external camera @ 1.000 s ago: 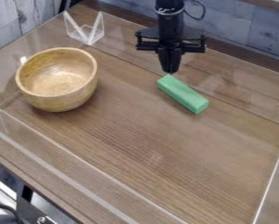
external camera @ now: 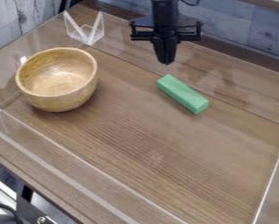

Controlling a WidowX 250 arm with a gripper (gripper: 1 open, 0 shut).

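Observation:
My gripper [external camera: 166, 58] hangs pointing down at the back centre of the table, its black fingers close together with nothing visible between them. A green block [external camera: 183, 94] lies on the wooden table a little in front of it and to the right, apart from it. A tan bowl [external camera: 58, 94] sits at the left.
A white wire-like object [external camera: 80, 31] stands at the back left. The front and right of the tabletop [external camera: 165, 166] are clear. The table's left edge borders a darker area at the lower left.
My gripper has moved slightly up and back in the view, away from the green block. The block and the bowl have not moved.

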